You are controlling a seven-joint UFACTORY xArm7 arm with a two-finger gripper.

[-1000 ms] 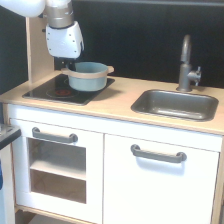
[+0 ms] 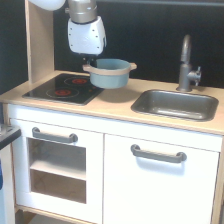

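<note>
A blue-grey pot (image 2: 110, 76) with tan handles is at the right edge of the black stove top (image 2: 52, 90), partly over the wooden counter. My gripper (image 2: 89, 62) comes down from above at the pot's left side, shut on it near the left handle. The fingers are small and dark here, so their exact hold is hard to make out. Whether the pot's base is touching the surface or slightly above it, I cannot tell.
A metal sink (image 2: 175, 104) is set into the counter at the right, with a grey faucet (image 2: 187, 65) rising behind it. Bare counter (image 2: 118, 103) lies between stove and sink. Cabinet doors with dark handles (image 2: 158, 154) face the front.
My arm and the pot have moved together to the right and slightly up in view, from over the stove toward the sink. The sink and cabinets have stayed put.
</note>
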